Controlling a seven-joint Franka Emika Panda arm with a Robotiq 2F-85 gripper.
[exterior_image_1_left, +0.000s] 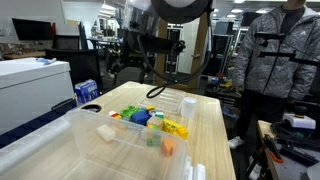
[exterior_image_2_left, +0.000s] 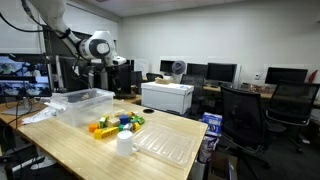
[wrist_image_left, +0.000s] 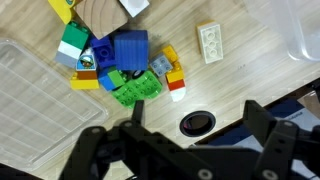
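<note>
Above the table my gripper hangs with its fingers spread. The wrist view looks down past the open gripper, and nothing lies between its fingertips. Colourful toy bricks are bunched below: a blue brick, a green brick, a wooden arch-like block and a yellow-orange piece. Apart from that bunch, a pale cream brick lies alone on the tabletop. In the second exterior view the brick pile sits mid-table, lower than the gripper.
A clear plastic bin stands in front of the pile. A flat translucent lid or tray and a white mug occupy the other side. A dark round object is near the table edge. Bare wood shows at the table's front.
</note>
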